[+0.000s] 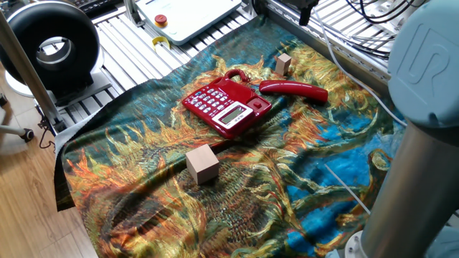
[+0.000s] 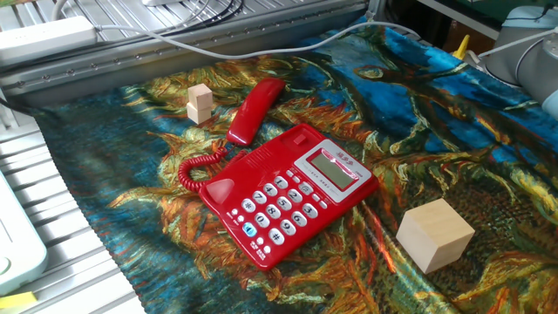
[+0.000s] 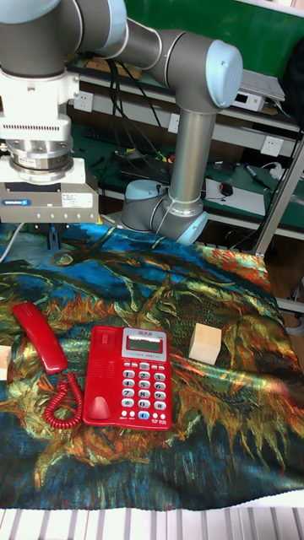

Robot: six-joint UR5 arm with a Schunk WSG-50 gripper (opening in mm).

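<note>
A red desk phone [image 3: 130, 376] lies face up on the printed cloth, its keypad and small display showing. Off its cradle, the red handset [image 3: 40, 337] rests on the cloth beside the phone, joined to it by a coiled cord [image 3: 65, 403]. In exterior view 3 my gripper [image 3: 53, 240] hangs at the left, over the cloth's far part and clear of the handset. Its fingers show only as a small dark piece below the grey body, so their opening cannot be made out. Nothing is seen hanging from it.
A larger wooden block [image 1: 203, 164] sits near the phone's display end. Two small stacked wooden blocks [image 2: 200, 103] stand near the handset. A white cable [image 2: 253, 55] runs along the metal rail. Open cloth [image 1: 136, 193] lies around the larger block.
</note>
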